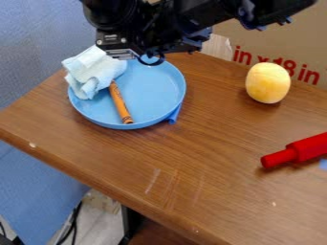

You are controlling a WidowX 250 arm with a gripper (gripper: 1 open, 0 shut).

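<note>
My black gripper (128, 46) hangs over the back of a blue plate (153, 96) on the wooden table. Its fingers are partly hidden, so whether they are open or shut is unclear. A crumpled pale cloth (92, 69) lies on the plate's left side, just below and left of the gripper. An orange crayon-like stick (120, 102) lies on the plate beside the cloth.
A yellow round fruit (267, 82) sits at the back right, and a red rolling pin (296, 151) at the right edge. The table's left edge runs diagonally near the plate. The front middle of the table (179, 182) is clear.
</note>
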